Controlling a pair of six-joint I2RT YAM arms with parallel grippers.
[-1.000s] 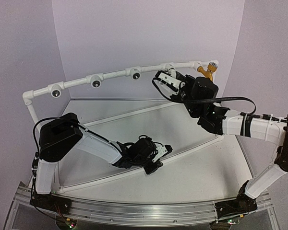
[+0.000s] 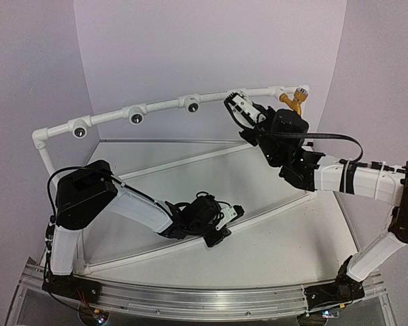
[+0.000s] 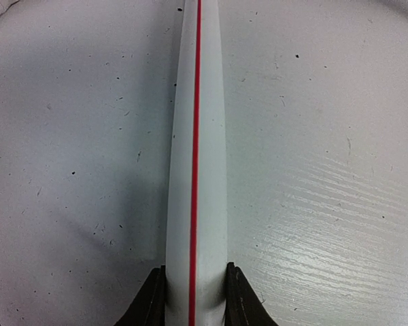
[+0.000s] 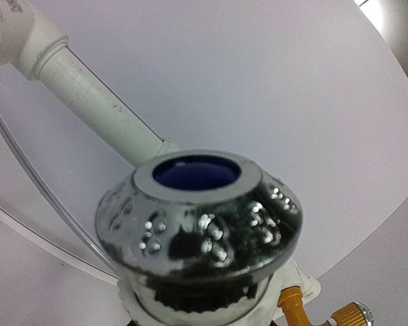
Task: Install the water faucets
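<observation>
A white pipe rail [image 2: 166, 104] carries several tee sockets [image 2: 135, 115]. An orange faucet [image 2: 293, 102] is fitted at the right end. My right gripper [image 2: 236, 102] is at the rail beside it; in the right wrist view a chrome-topped faucet handle [image 4: 197, 244] with a blue centre fills the lower middle, with the fingertips mostly hidden beneath it, apparently gripping it. My left gripper is shut on the lower white pipe [image 3: 207, 149], which has a red stripe.
Three open sockets lie along the rail to the left. The board [image 2: 272, 251] below the frame is bare. Walls enclose the back and sides.
My right gripper has turned and risen slightly at the rail over the last second. The left arm has not moved.
</observation>
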